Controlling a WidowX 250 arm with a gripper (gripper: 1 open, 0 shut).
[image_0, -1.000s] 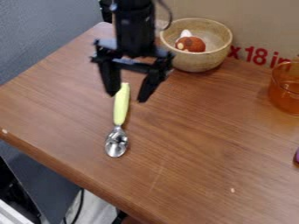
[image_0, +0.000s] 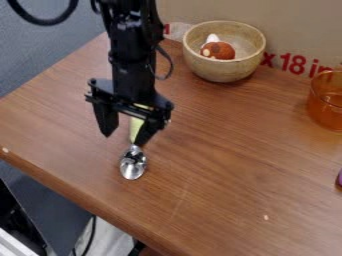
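A black gripper (image_0: 127, 126) hangs over a spoon (image_0: 134, 165) that lies on the wooden table (image_0: 241, 180). Its two fingers are spread apart, one either side of the spoon's pale yellow handle, which is mostly hidden behind the gripper. The spoon's metal bowl points toward the table's front edge. Whether the fingers touch the handle or the table cannot be told.
A beige bowl (image_0: 222, 67) holding a brown and white object stands at the back, before a cardboard panel. An orange translucent container (image_0: 327, 105) sits at the right edge, with a small purple thing below it. The middle right is clear.
The gripper has come down and toward the front, from above the far end of the spoon's handle to around it. The spoon and bowl have not moved.
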